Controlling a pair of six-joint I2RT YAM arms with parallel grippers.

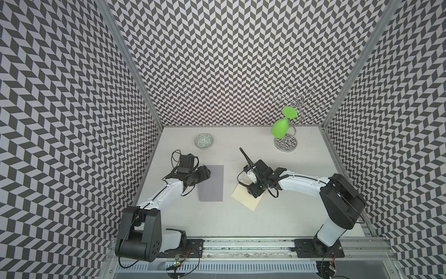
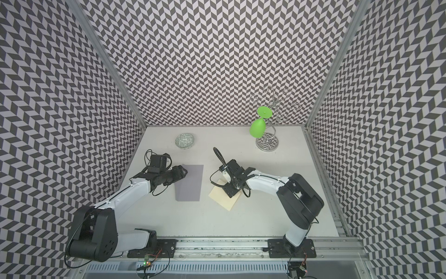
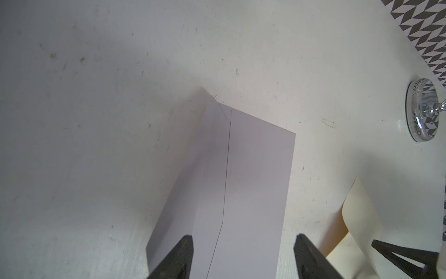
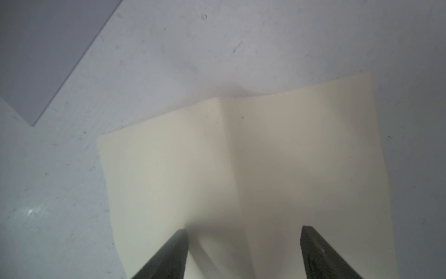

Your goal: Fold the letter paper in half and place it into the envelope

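The cream letter paper [image 1: 246, 197] lies right of center on the table, creased down its middle, one half slightly raised in the right wrist view [image 4: 302, 153]. My right gripper is open over it, its fingers either side of the crease with a shadow beside the left one. The lilac-grey envelope [image 1: 211, 188] lies to the paper's left, its long flap partly lifted in the left wrist view [image 3: 246, 176]. My left gripper hangs open above the envelope.
A small patterned dish [image 1: 203, 141] sits at the back left. A chrome stand [image 1: 284, 145] with a green wineglass-shaped piece [image 1: 280, 127] stands at the back right. The table between them and along the front edge is clear.
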